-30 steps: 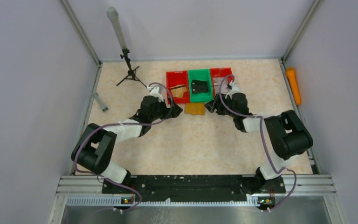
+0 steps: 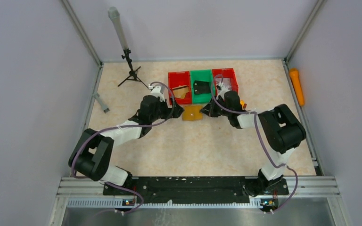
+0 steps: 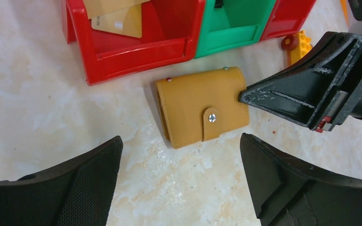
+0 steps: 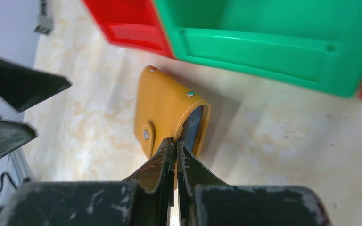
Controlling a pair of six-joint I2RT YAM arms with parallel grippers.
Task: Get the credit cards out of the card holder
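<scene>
The tan leather card holder (image 3: 200,106), its snap strap (image 3: 211,123) fastened, sits in front of the bins. Through its open side edge a dark bluish inside (image 4: 192,125) shows in the right wrist view; single cards cannot be made out. My right gripper is shut at that edge, its tips pinching the thin front cover. Left of the holder, my left gripper stands open, nothing between its fingers; the holder lies ahead of its gap.
A red bin (image 2: 179,73) holding tan and gold cards, a green bin (image 2: 201,100) with a black item and another red bin (image 2: 225,71) stand close behind the holder. Yellow blocks (image 3: 301,46) lie right. The table in front (image 2: 193,150) is clear.
My right gripper has come in leftward and closed at the holder's edge. The holder has shifted left and slightly toward the front of the table, away from the bins. The left gripper barely moved.
</scene>
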